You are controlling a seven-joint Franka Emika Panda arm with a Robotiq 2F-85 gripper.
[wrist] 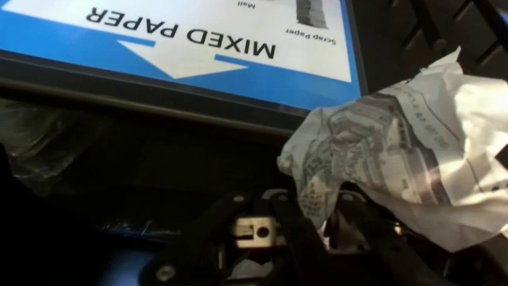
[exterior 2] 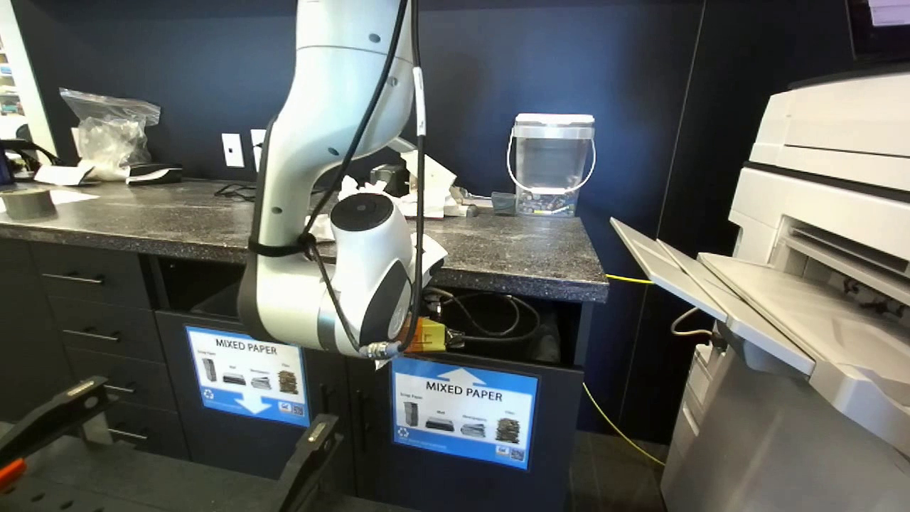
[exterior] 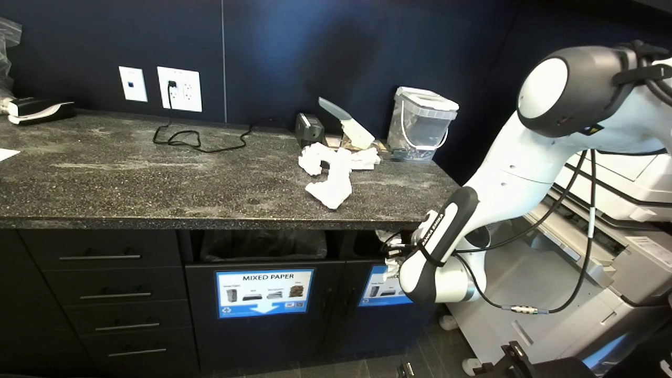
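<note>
A crumpled printed paper [wrist: 400,147] sticks out to the right from my gripper in the wrist view. The fingers are closed on its lower left end. Beneath and left of them is a dark bin opening [wrist: 181,162], below the upside-down MIXED PAPER sign [wrist: 190,43]. In exterior view 1, white paper [exterior: 391,266] shows beside the arm in front of the right-hand bin; the gripper is mostly hidden there. More crumpled white paper [exterior: 334,182] lies on the counter [exterior: 208,182].
The left bin opening [exterior: 264,245] holds a dark liner. A clear lidded bucket [exterior: 420,126], an open white box with its flaps up [exterior: 348,124] and a small black box [exterior: 309,129] stand at the counter's back. A printer [exterior 2: 819,256] is to the right. The counter's left half is largely clear.
</note>
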